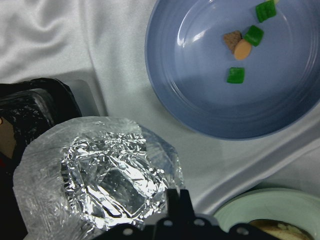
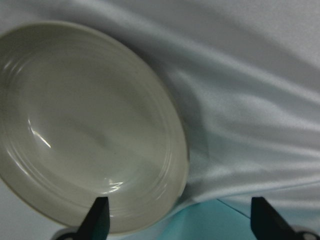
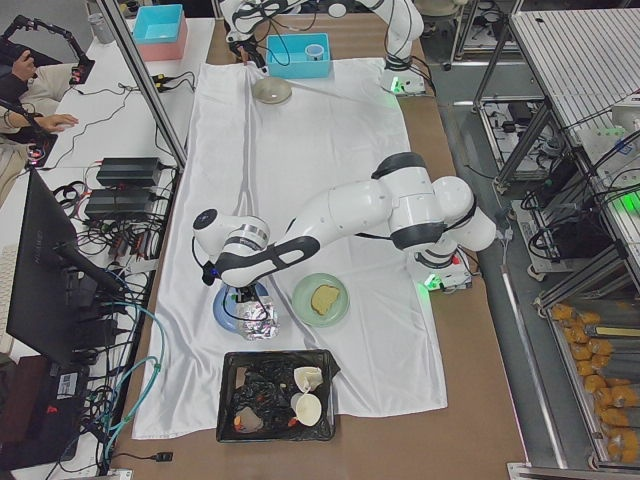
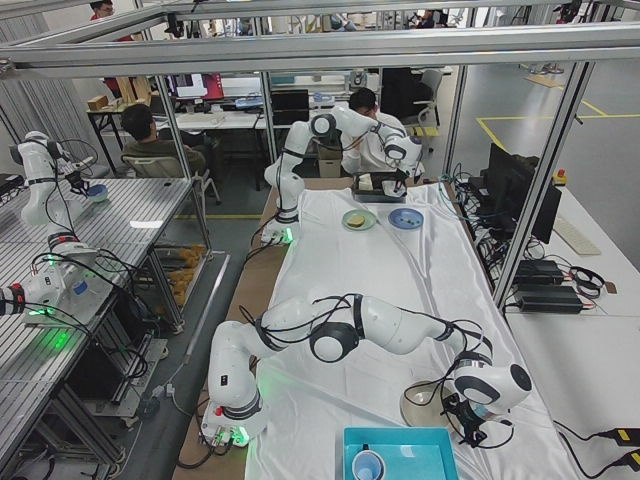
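Observation:
My left gripper has its fingers together over the near edge of a crinkled foil sheet with clear film (image 1: pixel 115 185); whether the film is pinched between them is unclear. The foil lies or hangs between a blue plate (image 1: pixel 210 115) holding small green, brown and tan pieces, a green plate (image 1: pixel 240 210) with a yellow food piece, and a black lined tray (image 1: pixel 40 100). In the right wrist view, my right gripper stands open above the cloth beside an empty beige plate (image 2: pixel 90 130).
A turquoise bin (image 4: pixel 400 450) with a cup stands by the right arm. The black tray (image 3: pixel 275 420) holds cups and scraps at the other end. The middle of the white cloth (image 3: pixel 300 140) is clear. A monitor and cables line one side.

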